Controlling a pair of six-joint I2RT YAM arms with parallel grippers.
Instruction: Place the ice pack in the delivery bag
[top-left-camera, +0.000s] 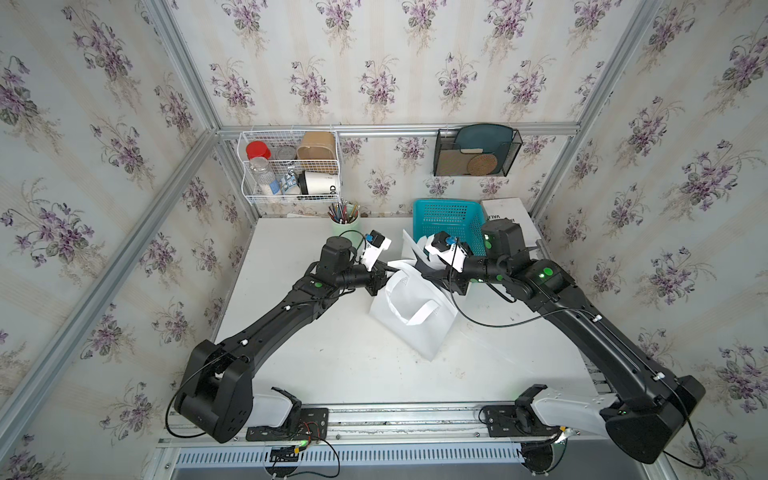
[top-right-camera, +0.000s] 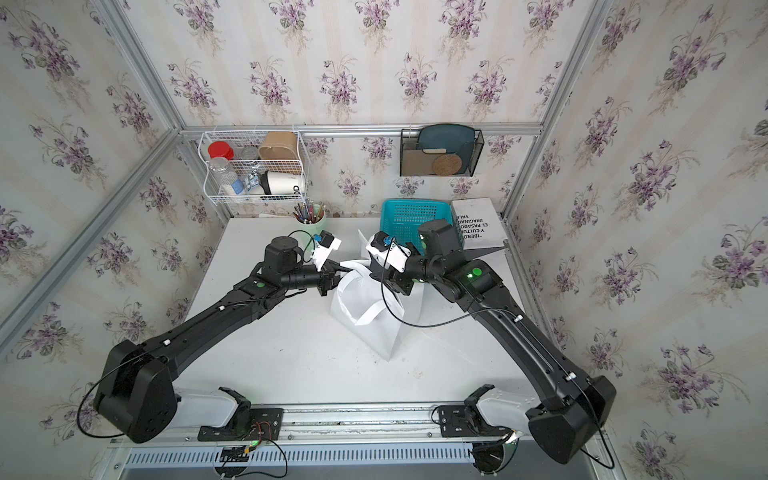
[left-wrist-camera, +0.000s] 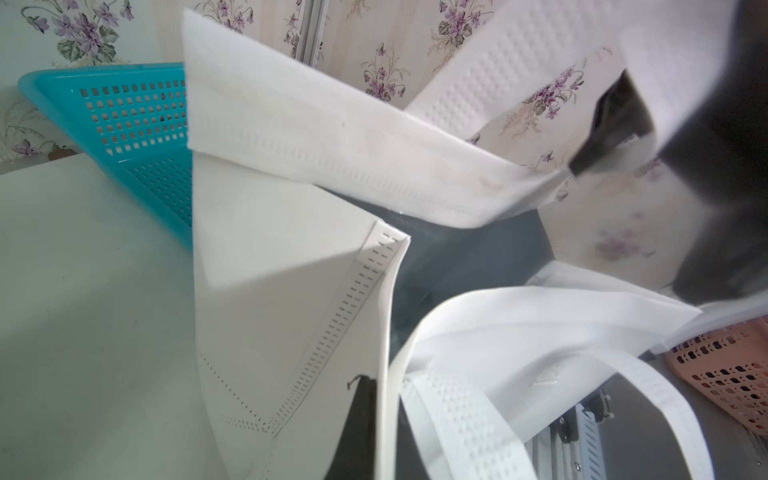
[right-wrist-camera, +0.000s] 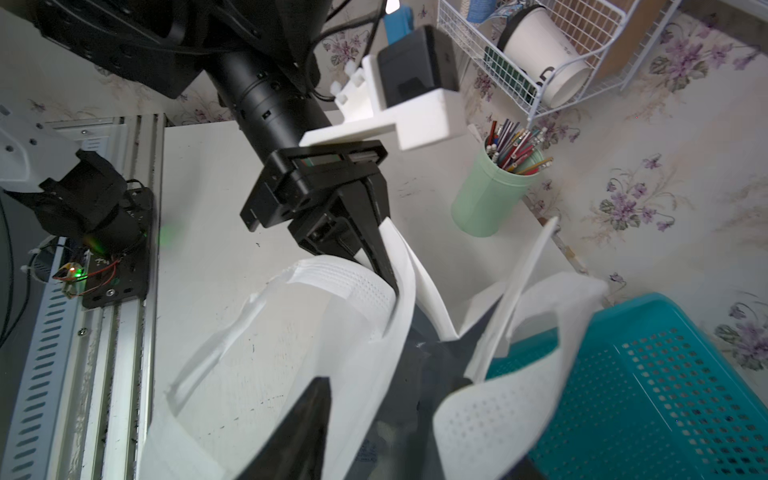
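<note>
A white delivery bag (top-left-camera: 432, 339) with a dark grey interior (left-wrist-camera: 472, 249) stands tilted on the table, its mouth spread. The left gripper is shut on the near side of its rim, the thin white wall pinched between dark fingers. Over the mouth, my right gripper has its fingers (right-wrist-camera: 308, 420) apart, with the mouth's opening between them. A white handle strap (right-wrist-camera: 500, 412) hangs close to that gripper's other side. Faint markings (right-wrist-camera: 366, 452) show deep inside the bag; I cannot tell whether they belong to the ice pack, which is not clearly visible.
A teal basket (top-left-camera: 446, 203) sits behind the bag, beside a white box (top-right-camera: 480, 222). The green pencil cup (right-wrist-camera: 492, 188) stands at the back, under the wire shelf (top-left-camera: 292, 192). Bare table (top-left-camera: 320, 352) lies front and left.
</note>
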